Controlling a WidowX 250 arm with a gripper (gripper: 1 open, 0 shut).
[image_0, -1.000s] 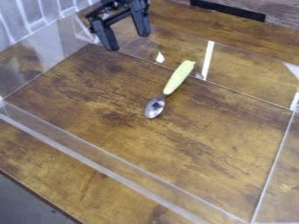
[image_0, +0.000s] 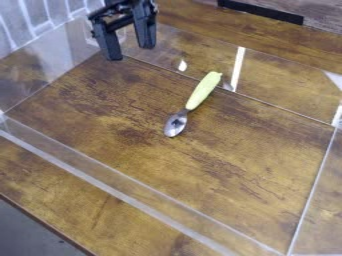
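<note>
My black gripper (image_0: 128, 40) hangs open at the upper left, its two fingers pointing down with nothing between them, above the wooden surface. A spoon (image_0: 177, 123) with a pale yellow-green handle (image_0: 203, 91) lies on the wood near the middle, below and to the right of the gripper, its metal bowl toward the front and its handle angled to the upper right.
Clear plastic walls (image_0: 144, 178) enclose the wooden work area (image_0: 94, 130), which is otherwise bare. A dark strip (image_0: 262, 15) lies along the back at the upper right, and a white ribbed object is at the upper left.
The gripper has shifted slightly left and down over the last second, with some turning of its fingers. The spoon has not moved.
</note>
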